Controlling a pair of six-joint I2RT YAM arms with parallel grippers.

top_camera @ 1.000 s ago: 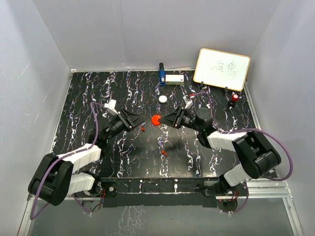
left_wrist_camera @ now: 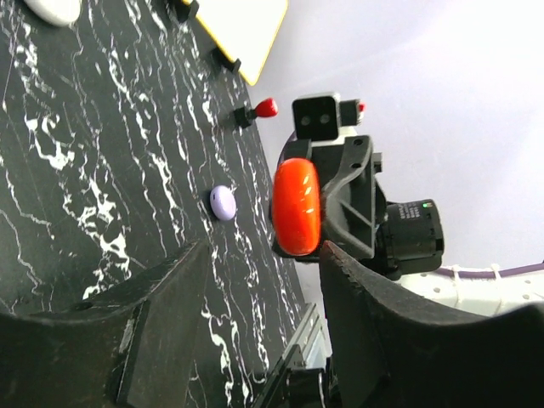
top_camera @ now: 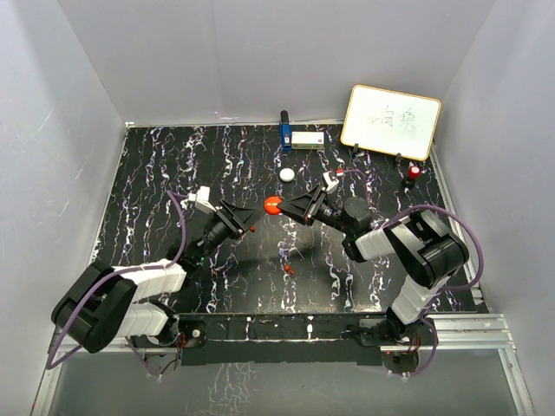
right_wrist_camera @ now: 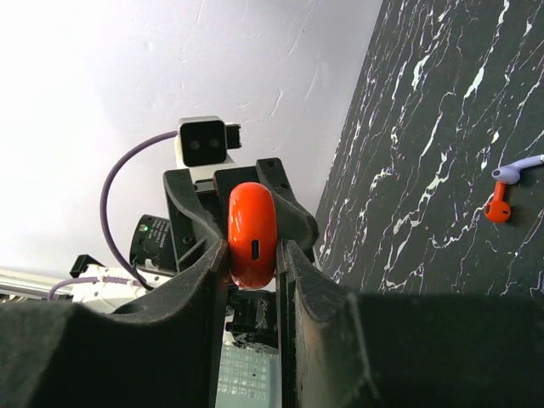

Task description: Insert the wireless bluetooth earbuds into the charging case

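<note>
A glossy red-orange charging case [top_camera: 272,205] is held above the table, with my right gripper shut on one end of it. The case [right_wrist_camera: 253,217] looks closed, and a small dark slot shows on its near face. Facing it from the left, my left gripper stands part open with its fingers [left_wrist_camera: 174,293] apart and nothing gripped; the case [left_wrist_camera: 297,204] lies beyond its tips. On the table in front are a red earbud [right_wrist_camera: 498,204] and a purple earbud [right_wrist_camera: 508,173]. Another small red piece [top_camera: 252,229] shows beside the left gripper.
A purple oval object [left_wrist_camera: 223,203] lies on the table near the right arm. Toward the back are a white round object [top_camera: 286,175], a small box [top_camera: 308,139], a blue item [top_camera: 285,130] and a whiteboard [top_camera: 392,121]. A red-topped item [top_camera: 413,173] stands at right.
The right gripper has carried the case slightly left and toward the back. The left gripper has shifted a little to the right, so the two are closer.
</note>
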